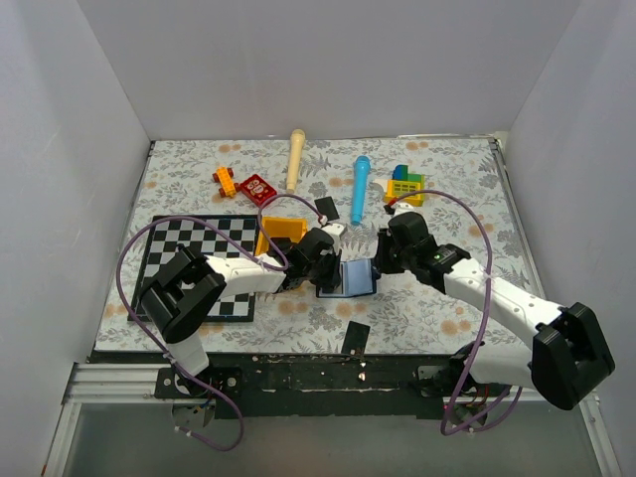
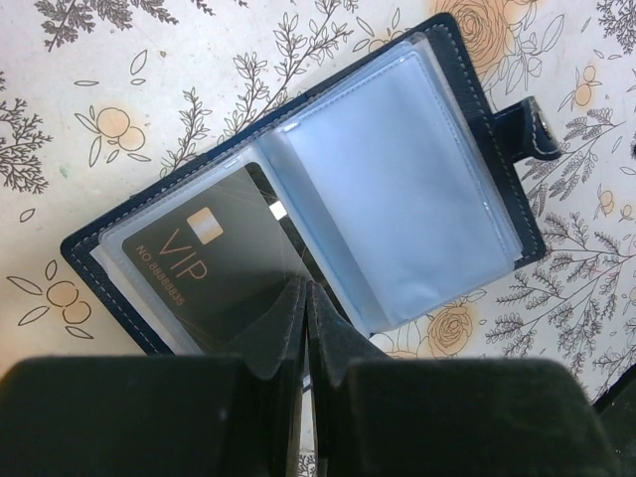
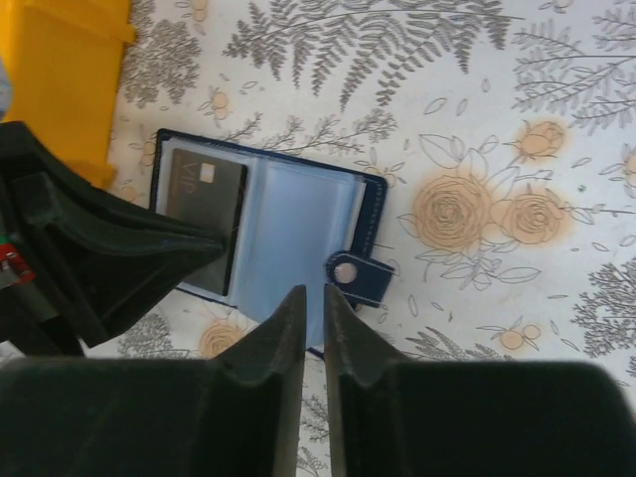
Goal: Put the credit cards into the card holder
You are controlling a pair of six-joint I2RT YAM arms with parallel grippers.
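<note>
The dark blue card holder (image 2: 447,40) lies open and flat on the table, a clear empty sleeve (image 2: 397,189) on its right half. A black VIP card (image 2: 184,248) lies at the clear sleeve on the left half. My left gripper is shut with its tips over that card's lower right part; nothing shows between them. Beside the holder's right edge, the right gripper (image 1: 378,262) is slightly open, a narrow empty gap between its fingertips. Two other dark cards are on the table, one (image 1: 326,208) behind the holder and one (image 1: 355,338) near the front edge.
Left of the holder stand a yellow-orange box (image 1: 285,228) and a checkered board (image 1: 184,243). A blue microphone (image 1: 360,189), a cream one (image 1: 296,159) and a yellow toy with blue and green parts (image 1: 404,191) lie toward the back. Free table spreads to the right.
</note>
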